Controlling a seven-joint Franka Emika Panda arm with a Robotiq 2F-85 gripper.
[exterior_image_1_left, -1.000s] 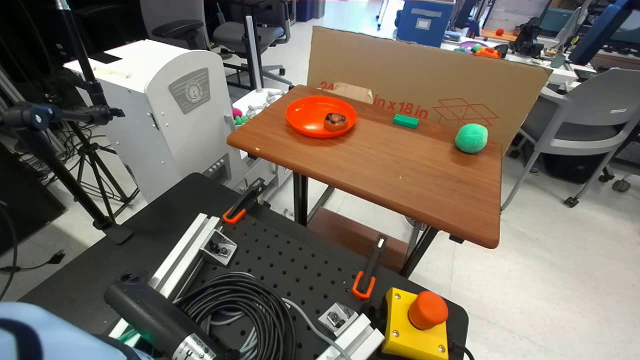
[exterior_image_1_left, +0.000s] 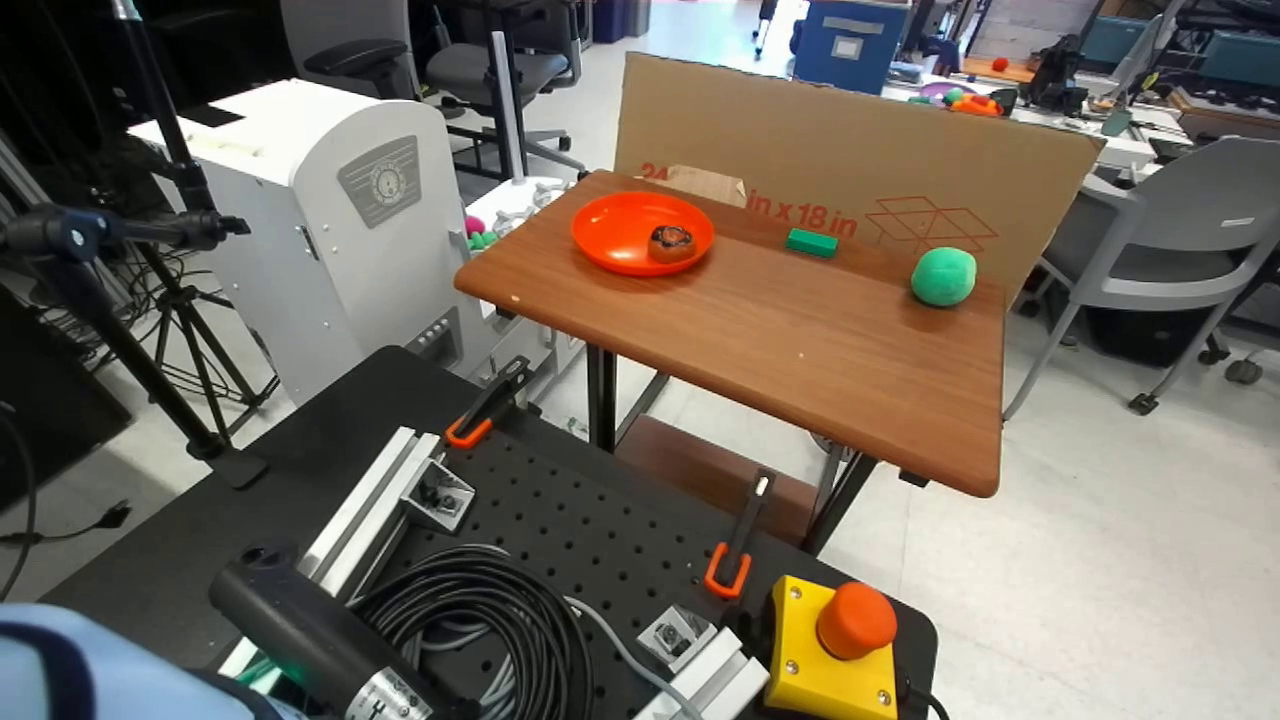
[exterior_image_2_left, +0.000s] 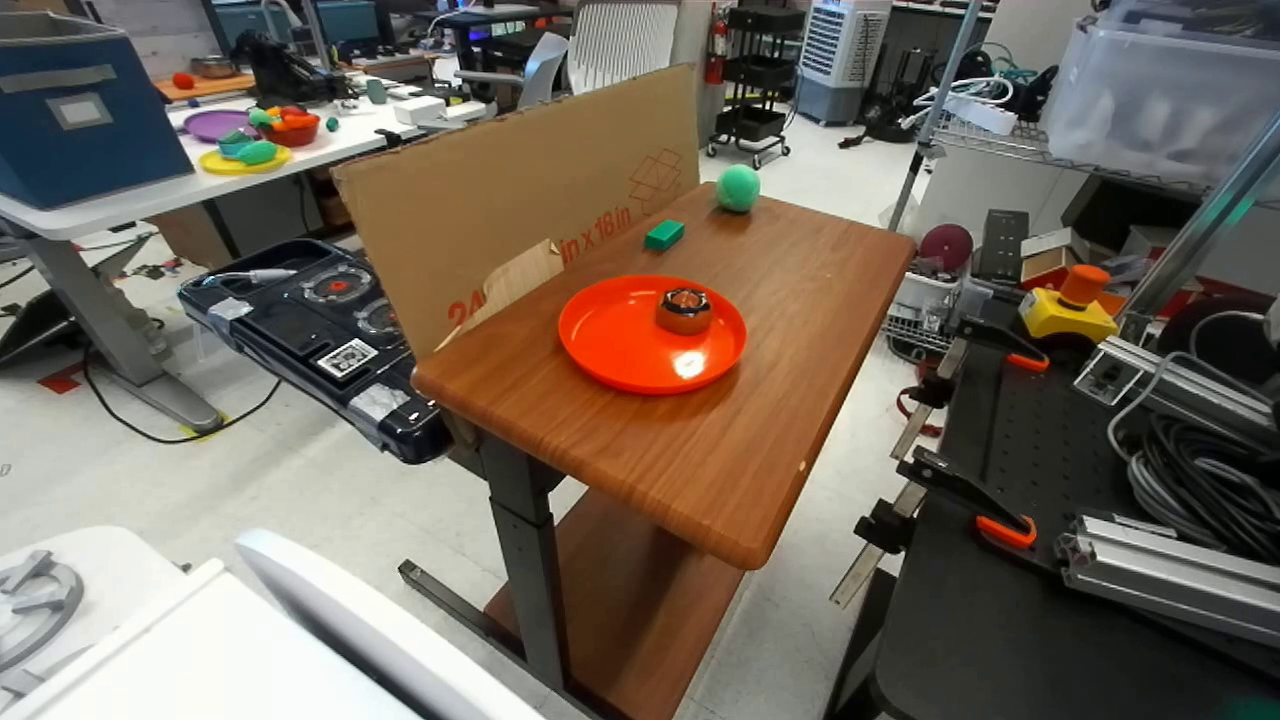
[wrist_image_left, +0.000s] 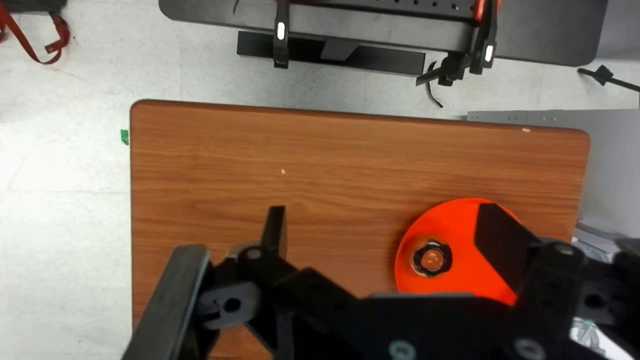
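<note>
On the brown wooden table, an orange plate (exterior_image_1_left: 618, 246) (exterior_image_2_left: 612, 366) (wrist_image_left: 414, 279) carries a small round orange-brown item with a dark top (exterior_image_1_left: 672, 244) (exterior_image_2_left: 684, 312) (wrist_image_left: 432, 259). A green block (exterior_image_1_left: 812, 242) (exterior_image_2_left: 663, 235) lies close to the cardboard, and a green ball (exterior_image_1_left: 943, 277) (exterior_image_2_left: 738, 188) rests toward the far corner. Only the wrist view shows my gripper: it hangs above the table, open, its fingers wide apart with nothing between them. One finger overlaps part of the plate there. Gripper parts cover the lower area of that view, where neither green thing shows.
An upright cardboard sheet (exterior_image_1_left: 864, 156) (exterior_image_2_left: 516, 198) borders the table's back edge. The near part of the tabletop (exterior_image_1_left: 768, 330) is bare. Across a floor gap stands a black perforated bench (exterior_image_1_left: 564, 504) with clamps, coiled cable and a yellow box with an orange button (exterior_image_1_left: 831, 648).
A dark blue shape at the top right corner of exterior view 1 has gone out of sight. The plate, its contents, the block and the ball have stayed put.
</note>
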